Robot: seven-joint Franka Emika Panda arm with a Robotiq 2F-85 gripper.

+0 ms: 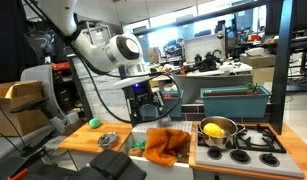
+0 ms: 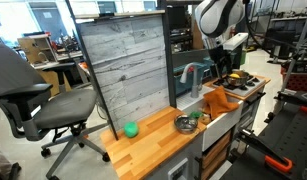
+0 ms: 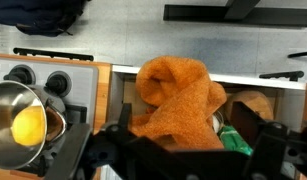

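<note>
A crumpled orange cloth lies in the sink, part of it over the front edge. My gripper hangs above it, open, its dark fingers to either side of the cloth in the wrist view. No object shows gripped between them. In exterior view 1 the cloth is below the arm, with a visible gap. Exterior view 2 shows the cloth at the middle of the counter. Beside it in the sink, a green item and a brown one are partly hidden by the right finger.
A steel pot holding a yellow item stands on the stove, right of the sink. Left on the wooden counter are a metal bowl and a green round object. A faucet rises behind the sink.
</note>
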